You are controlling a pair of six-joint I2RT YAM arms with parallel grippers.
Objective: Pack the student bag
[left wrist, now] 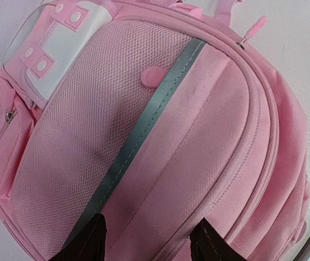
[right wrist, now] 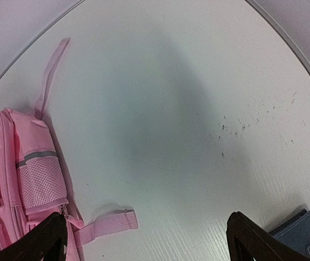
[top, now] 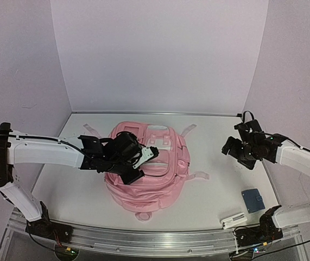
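A pink backpack lies flat in the middle of the table. Its front panel, with a grey strip and a zipped seam, fills the left wrist view. Over the bag is my left gripper, its fingers spread apart with pink fabric showing behind them. My right gripper hangs over bare table to the right of the bag, wide open and empty. A dark blue flat item, like a small notebook or wallet, lies at the front right. Near it is a small white item by the front edge.
Straps stick out from the bag's right side. Clear table lies between the bag and the right wall. A metal rail runs along the front, and walls enclose the back and sides.
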